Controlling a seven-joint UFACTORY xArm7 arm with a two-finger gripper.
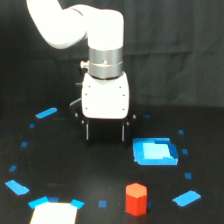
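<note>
My gripper (105,133) hangs above the dark table, its two thin fingers well apart and nothing visible between them. It stands open to the left of a blue square (140,145) with a white patch inside. Toward the front of the table sits a small red block (136,198), clear of the gripper. The white arm comes in from the upper left.
At the lower left edge a pale, cream-coloured block (53,214) is partly cut off by the frame. Several blue tape marks lie scattered over the dark table. Open table lies below the gripper and on the left.
</note>
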